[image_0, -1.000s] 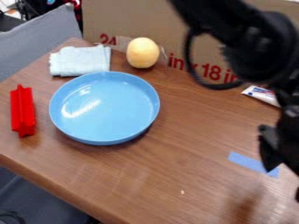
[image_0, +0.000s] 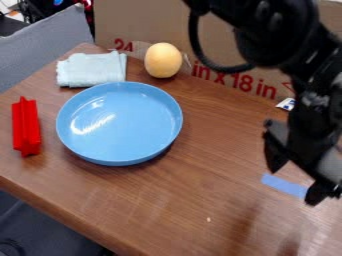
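My black gripper (image_0: 294, 165) is at the right of the view, low over the wooden table near a strip of blue tape (image_0: 285, 186). It stands open; I see nothing clearly held between its fingers. A blue plate (image_0: 119, 124) lies left of centre. A red object (image_0: 26, 127) lies at the left edge of the table. A folded pale cloth (image_0: 91, 69) and a yellow egg-shaped object (image_0: 163, 60) sit at the back.
A cardboard box (image_0: 147, 20) stands along the back. A small white item (image_0: 286, 103) is mostly hidden behind the arm. The front middle of the table is clear.
The arm has moved up and a little left from the lower right, and more of it now covers the white item at the back right.
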